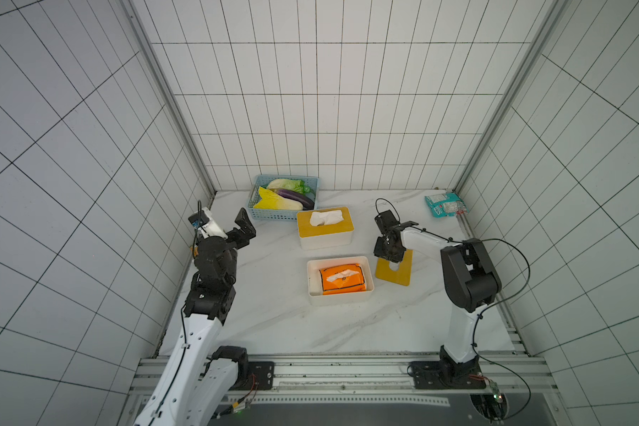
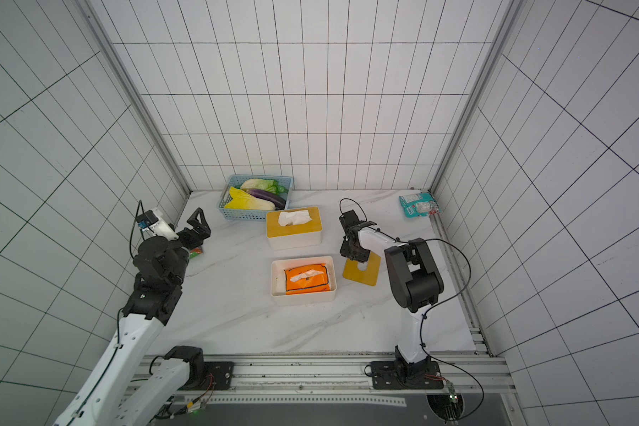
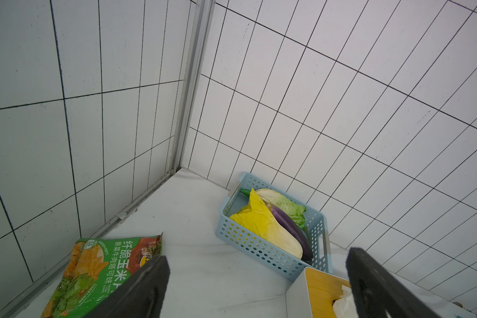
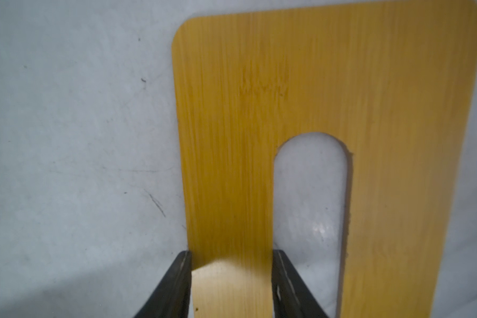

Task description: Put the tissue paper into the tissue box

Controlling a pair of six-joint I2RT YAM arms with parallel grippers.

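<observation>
The white open tissue box (image 1: 339, 299) holds an orange tissue pack (image 1: 343, 279) with white tissue on top. Just right of it, a wooden lid (image 4: 225, 132) with a rounded slot lies on the table. Over this lid stands my right gripper. Its two fingertips flank the strip beside the slot, close against both edges; whether they grip it is unclear. My left gripper is open at the far left, nothing between its fingers.
Behind the open box is another lidded tissue box (image 1: 325, 241). A blue basket of vegetables (image 1: 273, 216) stands back left, a teal packet (image 1: 444, 205) back right. A green food bag (image 3: 106, 273) lies by the left wall. The front table is clear.
</observation>
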